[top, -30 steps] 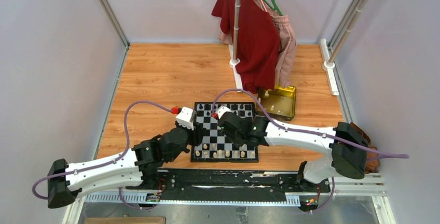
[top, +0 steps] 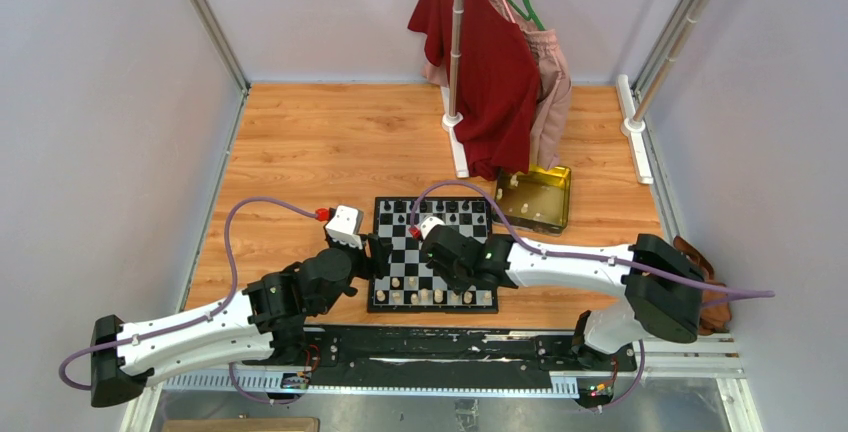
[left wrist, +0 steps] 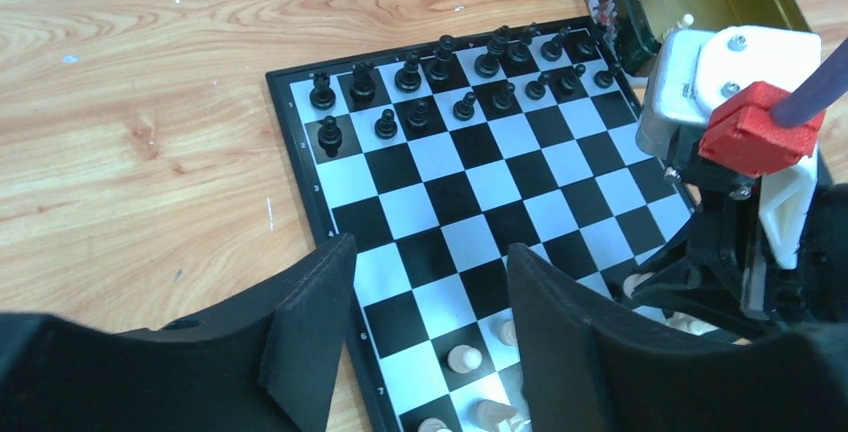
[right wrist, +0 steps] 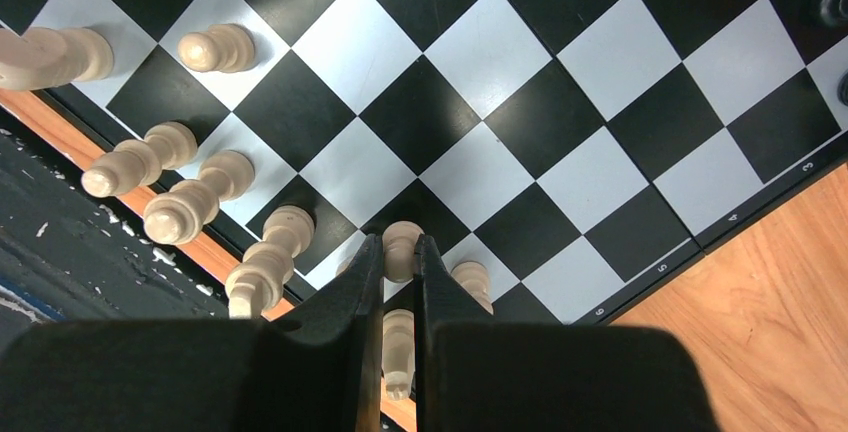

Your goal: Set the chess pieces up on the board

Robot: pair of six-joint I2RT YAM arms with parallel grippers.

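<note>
The chessboard [top: 420, 242] carries black pieces [left wrist: 440, 64] in two rows along its far side and cream pieces along its near side. My right gripper is shut on a cream pawn [right wrist: 399, 256], low over the board's near right part. The pawn appears upright on a square; its base is hidden by the fingers [right wrist: 368, 297]. Another cream pawn [right wrist: 472, 278] stands just beside it. My left gripper hangs open above the board's left half, nothing between its fingers. Below them stand a cream pawn [left wrist: 464, 358] and a knight [left wrist: 497, 416].
A gold tray [top: 535, 202] with a few cream pieces sits behind the board on the right. Red and pink clothes [top: 490, 72] hang from a rail at the back. Bare wooden table [top: 300, 142] lies to the left.
My right gripper has come down and slightly towards the near side, still around the pawn.
</note>
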